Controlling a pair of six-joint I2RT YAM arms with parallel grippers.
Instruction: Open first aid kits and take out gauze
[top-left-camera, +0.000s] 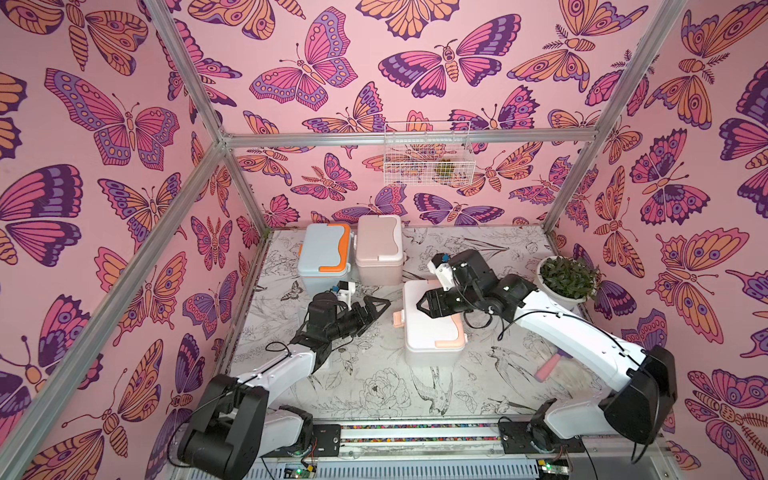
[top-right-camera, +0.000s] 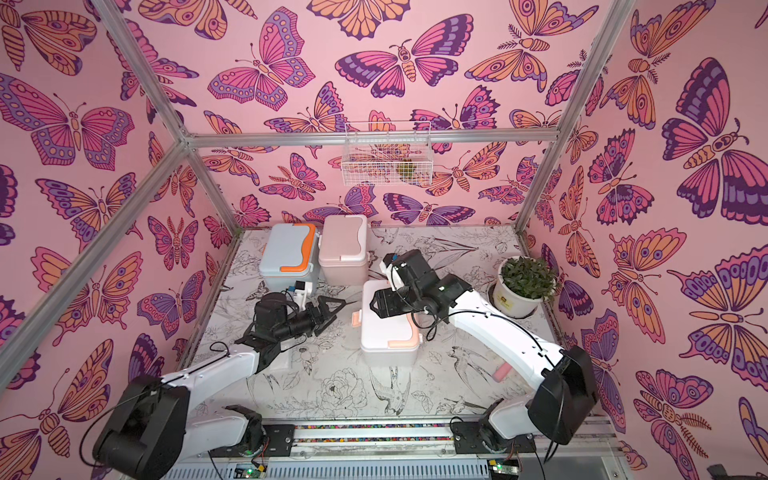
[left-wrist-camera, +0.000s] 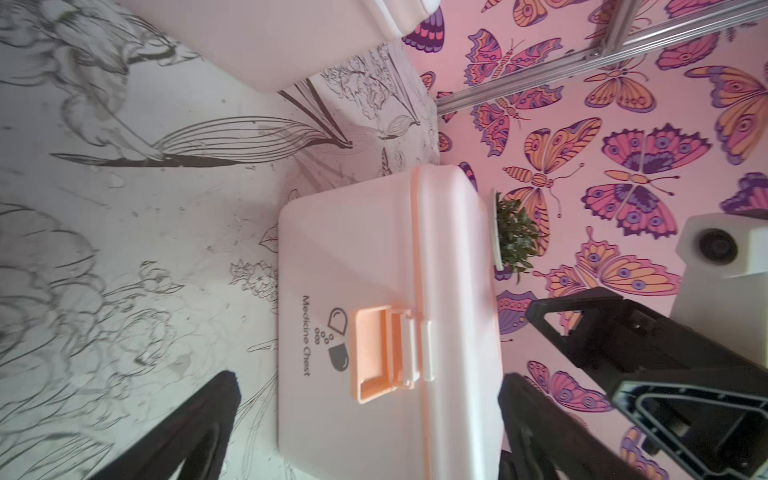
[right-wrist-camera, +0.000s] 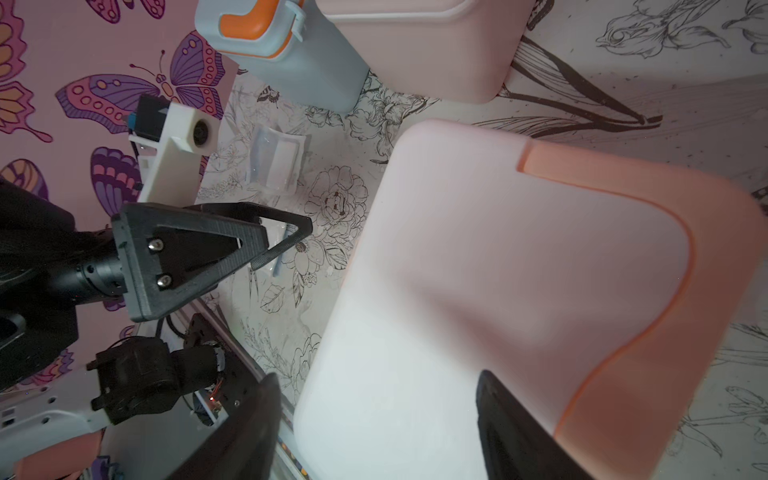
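Observation:
A white medicine chest with salmon trim (top-left-camera: 432, 328) stands mid-table, lid down; its side latch (left-wrist-camera: 372, 352) juts out, facing my left gripper. That gripper (top-left-camera: 376, 308) is open, empty, just left of the chest. My right gripper (top-right-camera: 377, 302) hangs over the lid (right-wrist-camera: 488, 296), empty; it looks part open. A blue kit with orange handle (top-left-camera: 320, 252) and a pink-beige kit (top-left-camera: 377, 240) stand closed at the back left. A small clear packet with white contents (right-wrist-camera: 280, 160) lies on the table left of the white chest. No gauze is clearly identifiable.
A potted plant (top-left-camera: 569, 280) stands at the right. A pink-handled brush (top-left-camera: 548, 365) lies at the front right under my right arm. A wire basket (top-left-camera: 428, 172) hangs on the back wall. The table's front middle is clear.

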